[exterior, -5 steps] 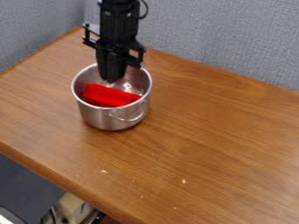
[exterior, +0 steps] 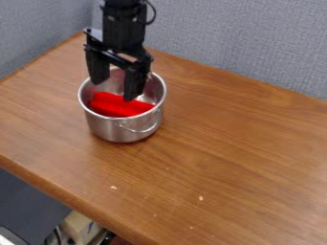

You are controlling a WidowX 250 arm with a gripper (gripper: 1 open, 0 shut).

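Note:
A steel pot (exterior: 122, 126) stands on the left half of the wooden table. In it lies a long red object (exterior: 120, 105). My black gripper (exterior: 117, 80) is over the pot, its two fingers spread wide, one at the left and one at the right above the red object, open with nothing visibly between them. The fingertips reach down to about the pot's rim; whether they touch anything cannot be told.
The table (exterior: 230, 172) is bare to the right and in front of the pot. Grey walls stand behind it, and a dark edge lies at the lower left.
My gripper has come down toward the inside of the pot, and its fingers have spread apart compared with a second ago. The pot and red object look unmoved.

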